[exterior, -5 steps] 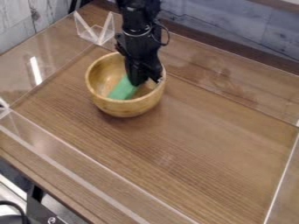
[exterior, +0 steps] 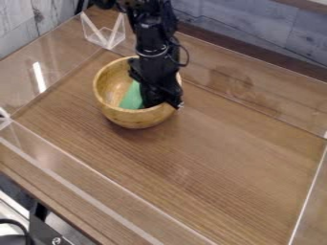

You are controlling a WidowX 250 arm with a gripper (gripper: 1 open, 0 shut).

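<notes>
A yellow bowl (exterior: 118, 113) stands on the wooden table (exterior: 192, 182), left of centre toward the back, with a green object (exterior: 132, 96) inside. My black gripper (exterior: 156, 100) reaches down from the top over the bowl's right side, its tip low at the bowl, partly covering the green object. Whether its fingers are open or shut is hard to make out.
Clear plastic pieces stand at the back left and the left edge. A grey wall runs along the back right. The front and right of the table are clear. A dark cable lies off the lower-left edge.
My gripper has moved down and slightly right over the bowl, now hiding more of the green object and the bowl's right rim.
</notes>
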